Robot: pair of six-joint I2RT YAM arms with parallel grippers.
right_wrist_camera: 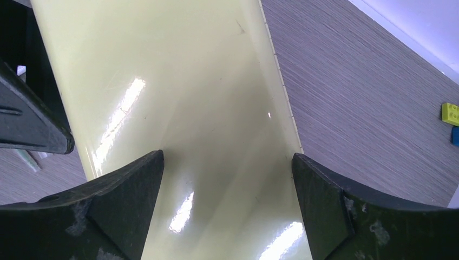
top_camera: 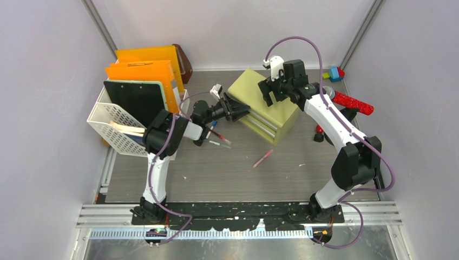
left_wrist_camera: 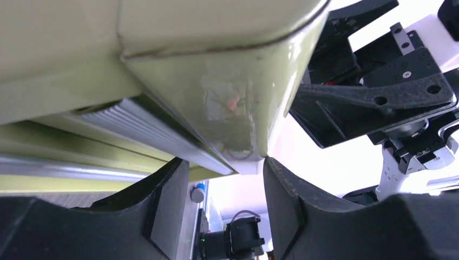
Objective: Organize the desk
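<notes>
A pale green box with silver-edged drawers (top_camera: 265, 97) stands at an angle in the middle of the desk. At its front left corner is my left gripper (top_camera: 238, 110), its fingers apart. In the left wrist view, the silver drawer strip (left_wrist_camera: 162, 134) and the box's corner lie just past the tips of the left gripper; contact is hard to judge. My right gripper is open over the box's glossy top (right_wrist_camera: 216, 103), fingers spread wide. Several pens lie in front of the box, among them a pink one (top_camera: 263, 158).
On the left, a white basket (top_camera: 103, 125) holds orange folders (top_camera: 142, 73) and a black clipboard (top_camera: 135, 100). A red cylinder (top_camera: 354, 103) and coloured blocks (top_camera: 334, 75) lie at the right edge. The front desk is mostly clear.
</notes>
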